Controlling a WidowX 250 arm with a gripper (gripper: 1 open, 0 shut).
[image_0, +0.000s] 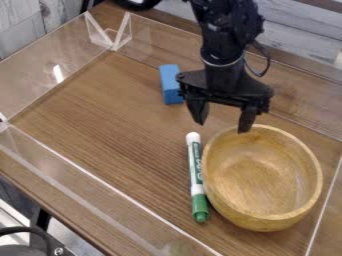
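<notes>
My black gripper (222, 113) hangs over the wooden table, just above and behind the top left of a tan bowl (258, 177), its two fingers spread apart with nothing seen between them. A white marker with green ends (197, 175) lies along the bowl's left side. A blue block (170, 80) sits behind the gripper to the left, partly next to the arm.
The left and middle of the wooden table (94, 120) are clear. Clear low walls edge the table, and the bowl is close to the right edge.
</notes>
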